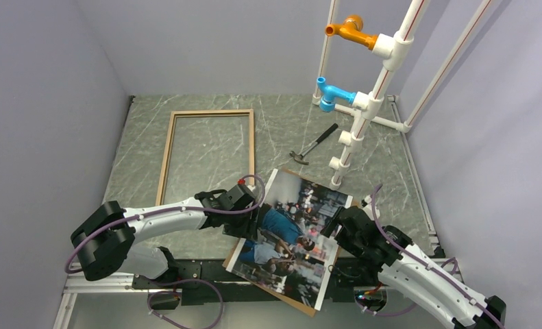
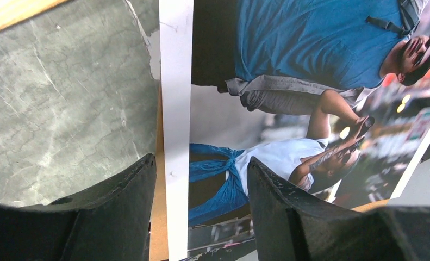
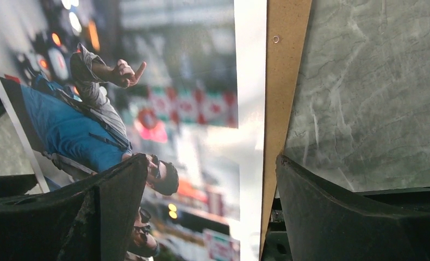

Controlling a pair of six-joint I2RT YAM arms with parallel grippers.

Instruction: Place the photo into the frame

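Observation:
The large photo (image 1: 288,240), white-bordered, lies on a brown board (image 3: 280,76) at the front of the table, overhanging the front edge. At its left edge, my left gripper stands with its fingers apart over the photo and board, not gripping them. My right gripper stands open over the right edge, its fingers either side of the white border and board edge. The empty wooden frame (image 1: 251,137) lies at the back left, its lower part hidden behind my left arm.
A hammer (image 1: 323,137) lies behind the photo. White pipes (image 1: 364,113) with a blue tap (image 1: 333,92) and an orange tap (image 1: 357,38) stand at the back right. Grey walls bound both sides.

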